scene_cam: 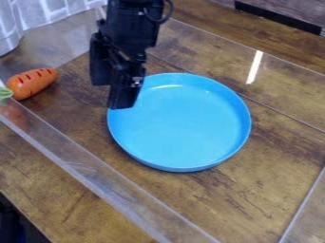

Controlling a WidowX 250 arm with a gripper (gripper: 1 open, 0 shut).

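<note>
The black gripper (117, 87) hangs over the left rim of a round blue plate (181, 123), its fingers apart with nothing seen between them. To its left, apart from it, an orange carrot (32, 83) with green leaves lies on the wooden table near the clear barrier at the left.
The wooden table (254, 195) is bare to the right of and below the plate. The clear barrier (95, 180) runs diagonally across the lower left. A whitish object (10, 21) stands at the top left corner.
</note>
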